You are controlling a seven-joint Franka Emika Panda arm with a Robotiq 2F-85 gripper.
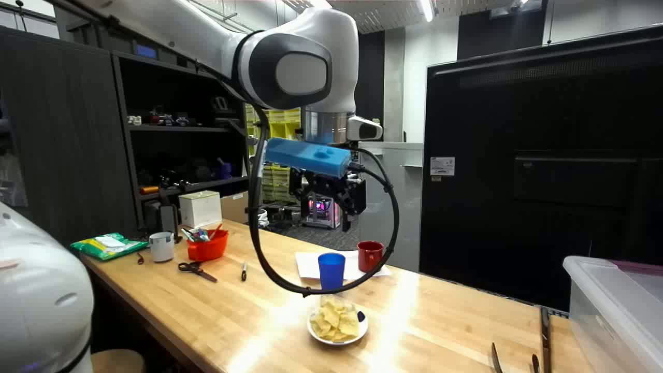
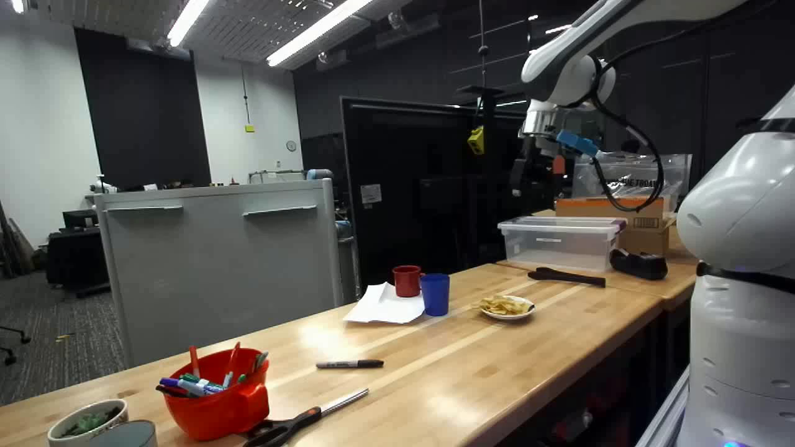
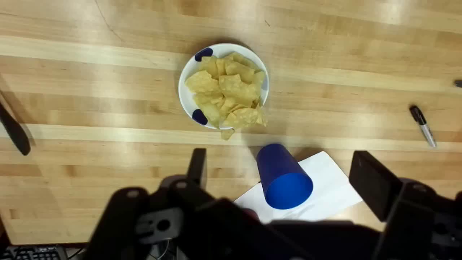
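Observation:
High above the table, my gripper is open, its two black fingers wide apart with nothing held between them. From the wrist view, a blue cup (image 3: 277, 162) stands far below, in the gap between the fingers. It is upright, at the edge of a white paper (image 3: 329, 186). A white plate with dark blue spots (image 3: 187, 100) holds a pile of yellow chips (image 3: 236, 89), close to the cup. On the paper behind the cup is a red mug (image 2: 407, 280), mostly hidden by the gripper in the wrist view.
A marker (image 2: 350, 364), scissors (image 2: 302, 423) and a red pen container (image 2: 216, 406) lie toward one end. At the other end stand a clear plastic bin (image 2: 559, 244) and a dark utensil (image 2: 566, 277). Bare wood surrounds the plate.

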